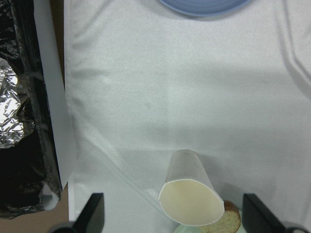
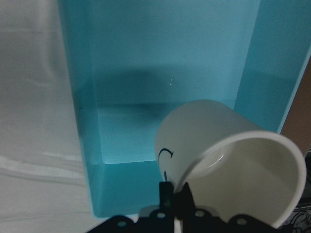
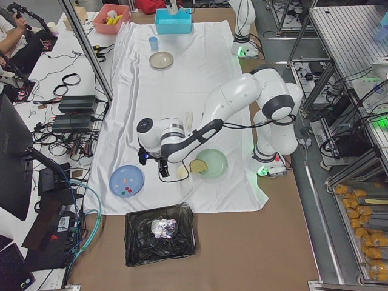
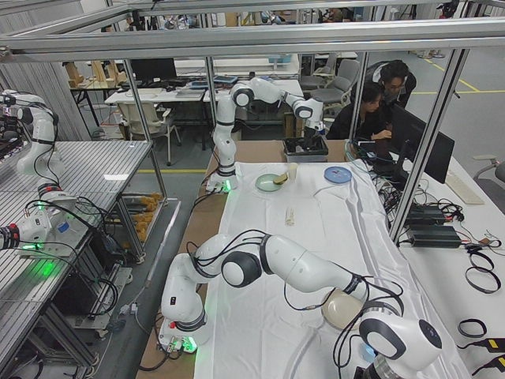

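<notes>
My left gripper stands open above a pale paper cup (image 1: 187,189) standing upright on the white cloth, beside a bread slice (image 1: 223,221) on the green plate (image 3: 212,170). A blue plate (image 1: 204,7) lies further off. Crumpled foil (image 1: 9,107) sits in a black-lined bin (image 3: 157,248). In the right wrist view, my right gripper is shut on the wall of a white mug (image 2: 204,126) with black markings, held over a light blue bin (image 2: 126,131).
A beige plate (image 3: 160,60) and blue cup (image 3: 153,43) stand at the cloth's far end, near a red basket (image 3: 103,24) with items. The middle of the cloth is mostly clear apart from a small pale object (image 3: 188,119).
</notes>
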